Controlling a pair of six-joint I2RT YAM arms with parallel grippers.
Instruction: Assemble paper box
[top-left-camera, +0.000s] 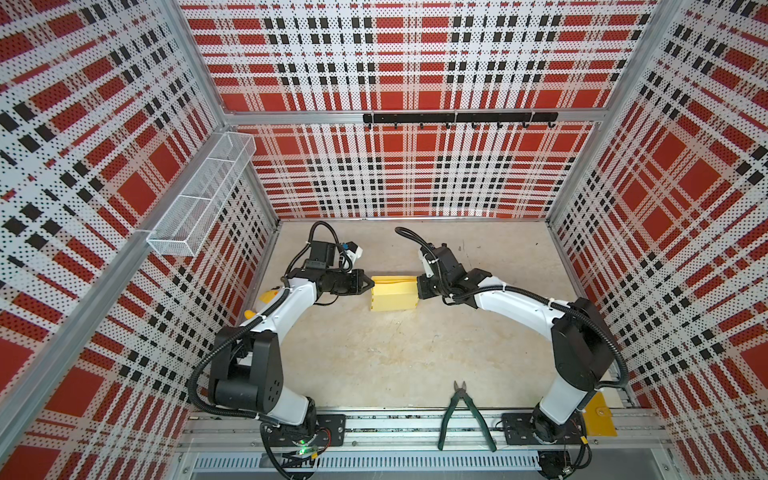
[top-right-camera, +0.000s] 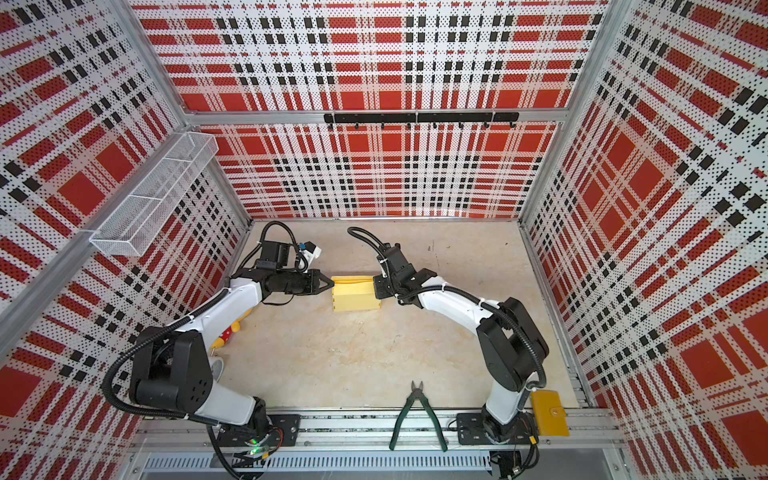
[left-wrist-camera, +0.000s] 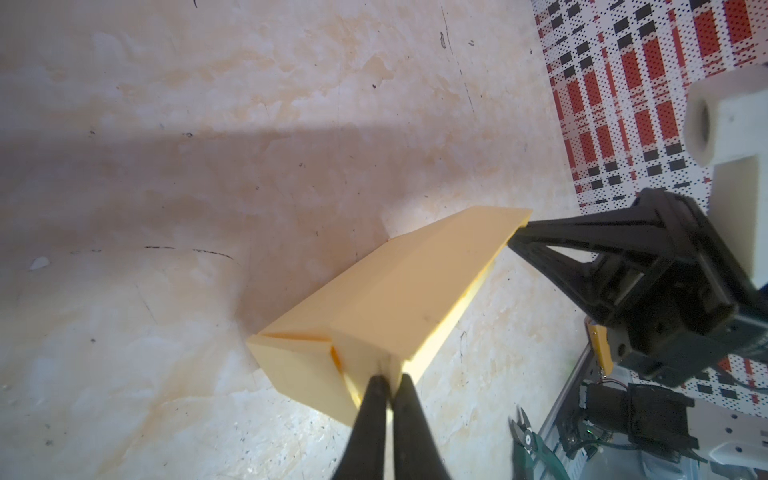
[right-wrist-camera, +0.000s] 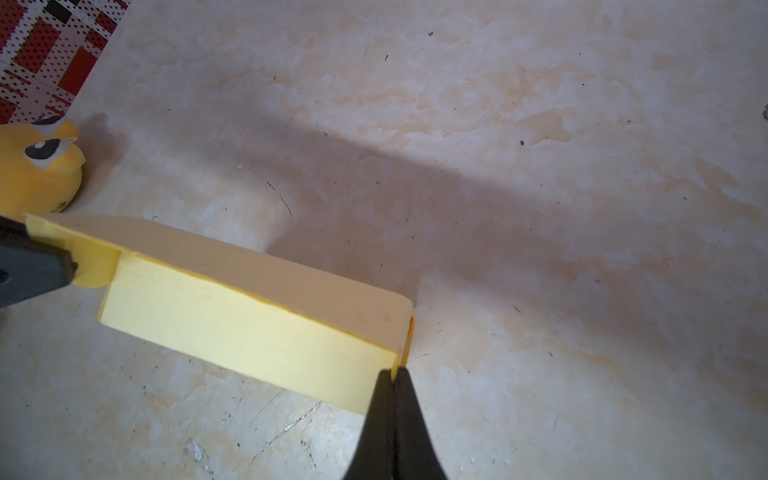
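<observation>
The yellow paper box (top-left-camera: 394, 301) stands on the table between my two arms, its lid panel (right-wrist-camera: 264, 272) slanting over the top with a gap along the front. At the box's left end my left gripper is shut, its tips against the corner of the lid. My right gripper is shut with its tips at the right end of the lid's front edge. Whether thin paper is pinched in either gripper cannot be made out. The lid hides most of the inside, and a side flap (left-wrist-camera: 300, 368) shows at the left end.
Green-handled pliers (top-left-camera: 464, 416) lie at the front edge. A yellow plush toy (right-wrist-camera: 36, 168) sits at the far left, and a yellow item (top-right-camera: 549, 413) lies by the right arm's base. The table in front of the box is clear.
</observation>
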